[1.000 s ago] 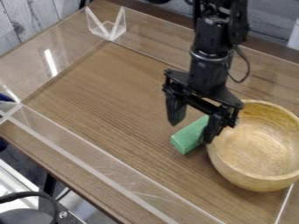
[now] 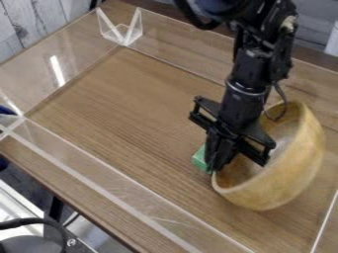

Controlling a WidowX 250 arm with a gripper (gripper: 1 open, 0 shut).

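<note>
My black gripper (image 2: 224, 148) is low at the right of the table, its fingertips at the near-left rim of a tan round bowl (image 2: 279, 189), which is tipped toward it. A small green object (image 2: 204, 159) shows just left of the fingertips, mostly hidden behind them. The fingers appear close together; whether anything is between them is hard to see.
The wooden table (image 2: 119, 119) is clear to the left and middle, with transparent low walls along its edges. A clear angular piece (image 2: 121, 30) sits at the back left. A black cable lies outside at the lower left.
The gripper has closed and moved lower. The bowl has tilted, its opening turning toward the left, and the green object has become more hidden.
</note>
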